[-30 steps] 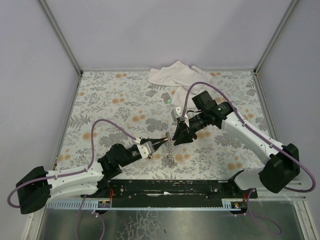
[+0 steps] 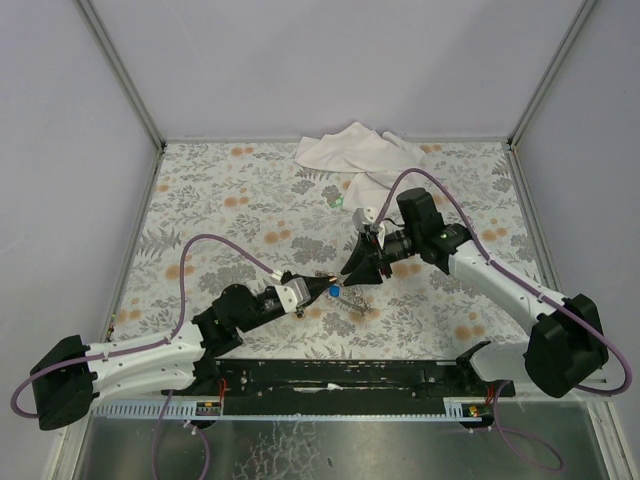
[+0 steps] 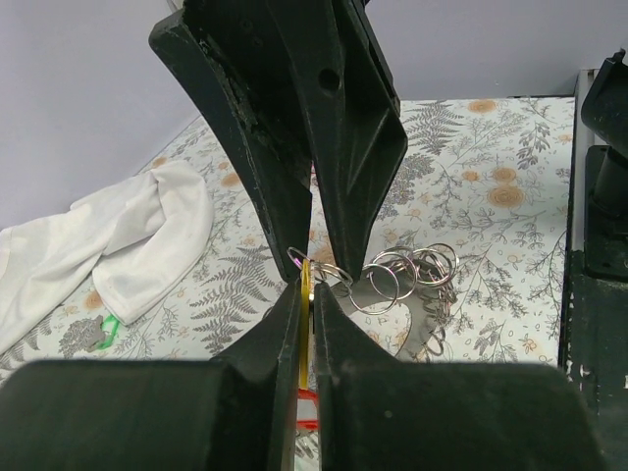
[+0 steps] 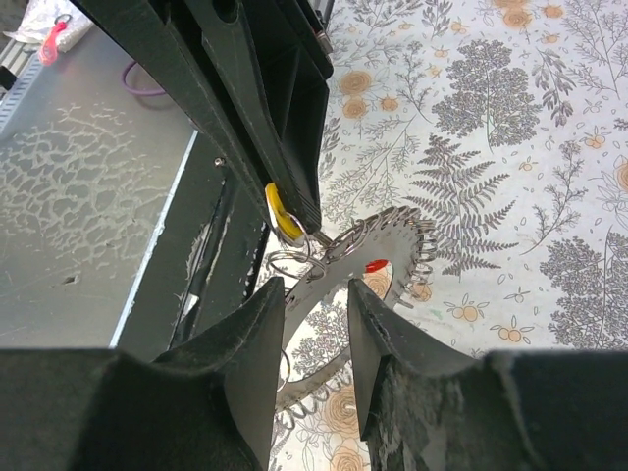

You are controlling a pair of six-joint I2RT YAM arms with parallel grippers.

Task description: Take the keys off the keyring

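A bunch of rings with a grey metal piece hangs at the tips of my left gripper, which is shut on a thin yellow item with a wire ring through it. In the top view it is at the centre. My right gripper stands open just beside it, facing it; in the left wrist view its fingers straddle the wire rings from above. In the right wrist view the rings lie just beyond its fingertips; whether they touch is unclear.
A white cloth lies at the back, with a small green item near it. The patterned table surface is clear at the left. A dark rail runs along the front edge.
My right arm has shifted and turned slightly, its fingertips moving toward the back and a little to the left. The hanging piece has swung to the right. My left gripper has barely moved.
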